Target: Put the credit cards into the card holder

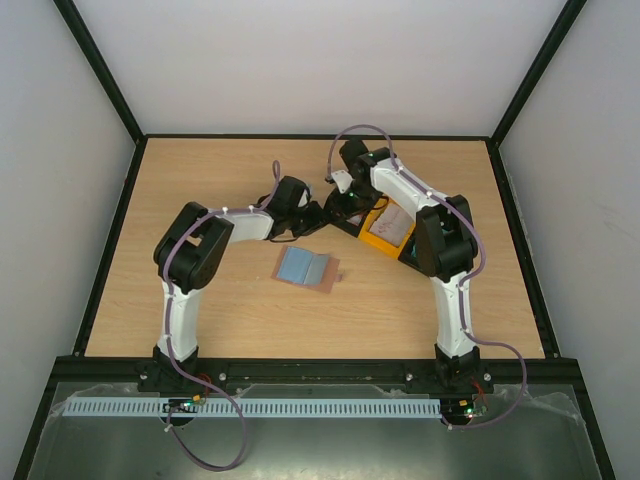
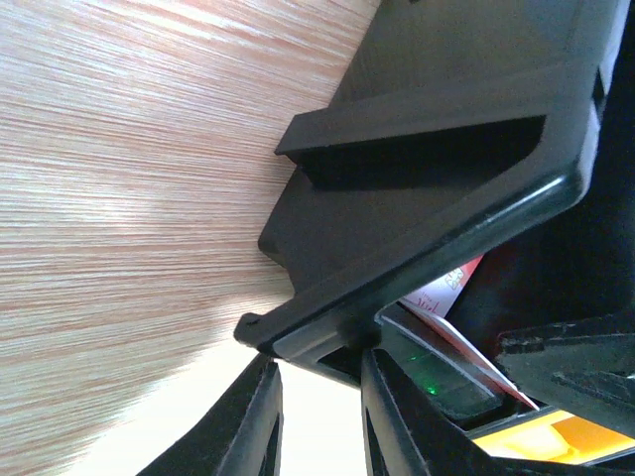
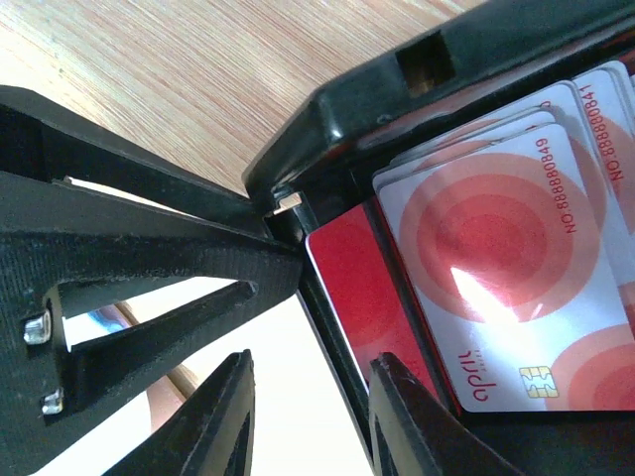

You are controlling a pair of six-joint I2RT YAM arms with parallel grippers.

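The open card holder point(image 1: 325, 272), brown with blue-grey panels, lies on the table below the grippers. A black tray point(image 3: 427, 74) holds white-and-red cards point(image 3: 486, 238) in one compartment. In its narrow end slot lies a red card; the left wrist view shows a card edge point(image 2: 476, 357) tilted up there. My left gripper is shut on the tray's end corner. The fingers point(image 3: 228, 407) of my right gripper stand apart at the slot, one beside the red card's lower end. Nothing is seen held between them.
A yellow tray point(image 1: 367, 238) with a pale pinkish card stack point(image 1: 391, 225) adjoins the black one, and another dark tray partly hides under the right arm. Both grippers crowd the black tray. Bare table point(image 1: 300, 330) lies open in front of the card holder.
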